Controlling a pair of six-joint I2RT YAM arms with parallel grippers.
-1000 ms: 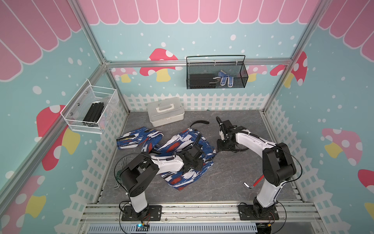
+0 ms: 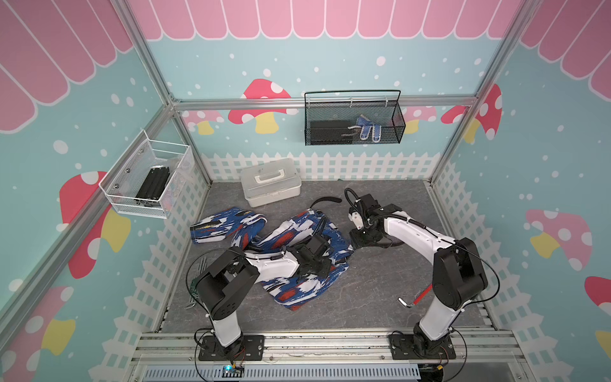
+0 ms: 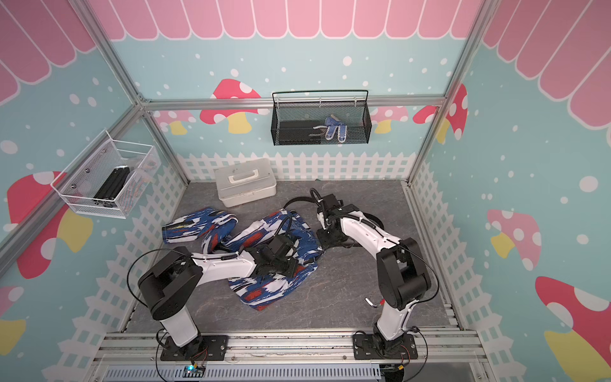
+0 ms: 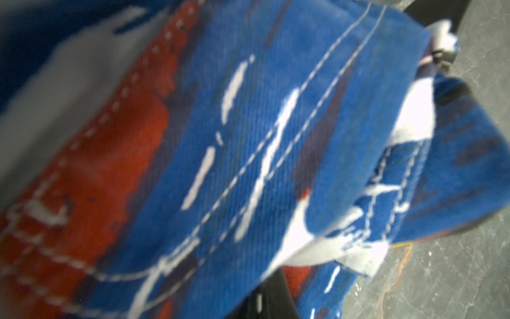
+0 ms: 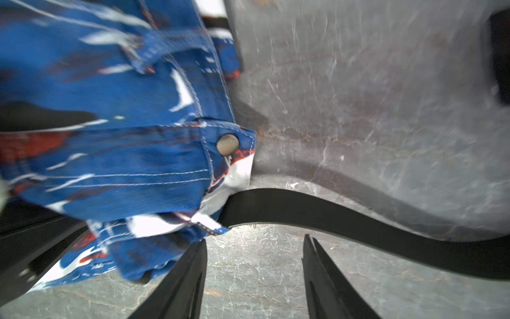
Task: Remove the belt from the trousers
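Note:
Blue, white and red patterned trousers (image 2: 299,293) lie crumpled on the table. From their waist a black belt (image 5: 340,218) runs out to the right. In the top left view, another piece of black strap (image 2: 327,199) shows behind the trousers. My left gripper (image 2: 327,267) is shut, down at the trousers. Cloth covers most of its fingers (image 4: 273,297) in the left wrist view, so whether any is pinched is hidden. My right gripper stands open beside the waist, empty between its fingertips, the belt crossing ahead of them.
A grey-white lidded box (image 2: 270,181) stands behind the trousers. Near the front right lies a red-handled tool (image 2: 422,294); at the left is a wire-like object (image 2: 198,280). Table in front of my right gripper has the black belt lying across it.
My right gripper has moved left, closer to the trousers' waist. The left arm and trousers look nearly unchanged.

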